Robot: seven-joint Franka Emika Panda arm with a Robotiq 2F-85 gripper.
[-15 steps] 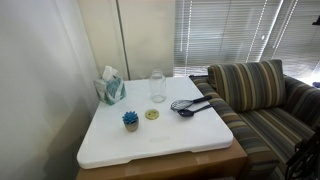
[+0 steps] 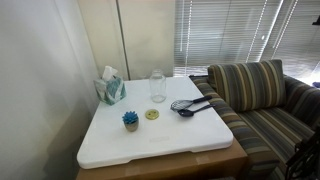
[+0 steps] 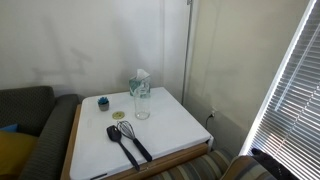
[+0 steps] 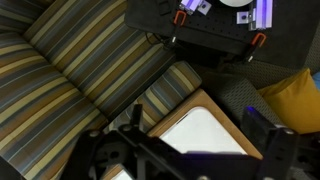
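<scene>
My gripper stands open in the wrist view, its dark fingers wide apart at the lower left and lower right with nothing between them. Beneath it show the striped sofa and a corner of the white table, so it is away from the tabletop objects. On the table, a clear jar stands near the back, with a round yellow disc in front of it. A whisk and a black slotted-looking utensil lie side by side near the sofa edge. A small blue potted plant sits toward the front.
A tissue box stands at the table's back left in exterior view 1. The striped sofa adjoins the table's right side. Much of the white tabletop is bare, especially toward the front.
The dark arm part at the right edge of exterior view 1 has stayed in place. Everything on the table keeps its place.
</scene>
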